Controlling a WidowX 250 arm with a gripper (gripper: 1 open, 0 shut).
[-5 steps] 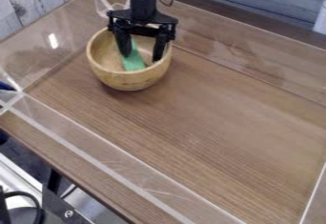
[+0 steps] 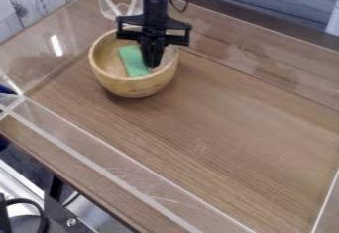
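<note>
A round wooden bowl [image 2: 111,80] sits toward the back left of the table, with a green object [image 2: 131,60] inside it. The black gripper [image 2: 151,55] reaches down from the top into the bowl, at the right side of the green object. Its fingers partly hide that object, and whether anything is between them is hard to see.
The wooden table [image 2: 212,158] is clear to the right and in front. A pale clear item stands behind the gripper at the back left. A wall runs along the back right, and black cables lie at the lower left corner.
The gripper's fingers have come down and closer together in the bowl. The green object has shifted and turned, now showing a broader face left of the fingers.
</note>
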